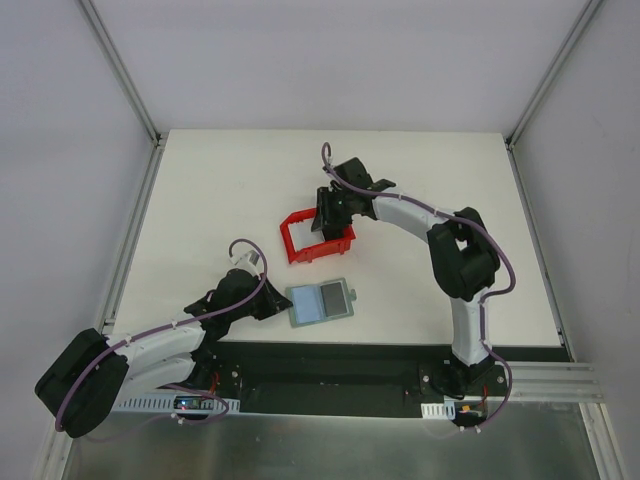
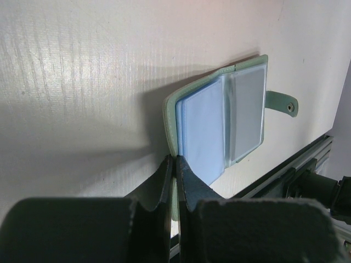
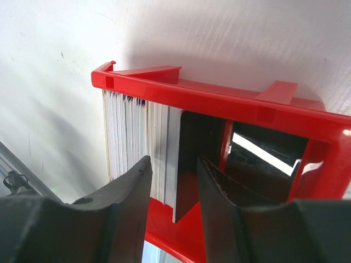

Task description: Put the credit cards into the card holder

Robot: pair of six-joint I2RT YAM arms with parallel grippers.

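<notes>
The red tray (image 1: 305,254) holds a row of white cards (image 3: 126,131) on edge. My right gripper is over it, part open, its fingertips either side of the end card (image 3: 174,148); whether it touches is unclear. The card holder (image 1: 334,298) lies open in front, with light blue (image 2: 200,131) and grey pockets and a snap strap (image 2: 279,101). My left gripper is shut at the holder's left edge; whether the thin edge is between its fingers is hard to tell.
The white table (image 1: 210,180) is clear behind, left and right of the tray. Its dark front edge lies just beyond the holder, and rails run along the sides.
</notes>
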